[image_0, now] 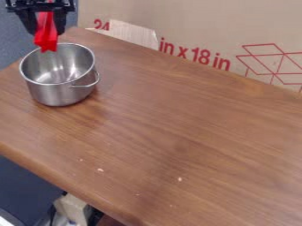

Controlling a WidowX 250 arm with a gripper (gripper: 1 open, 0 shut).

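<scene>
At the top left, my gripper (pixel 45 14) is shut on a red object (pixel 46 32), which hangs just above the far left rim of a steel pot (pixel 66 88). The pot stands on the wooden table at the left, its handle on the right side. The upper part of the gripper is cut off by the frame.
The wooden table (pixel 177 132) is clear across its middle and right. A cardboard box with printed red text (pixel 236 44) stands along the back. The table's left edge drops to a dark blue area below.
</scene>
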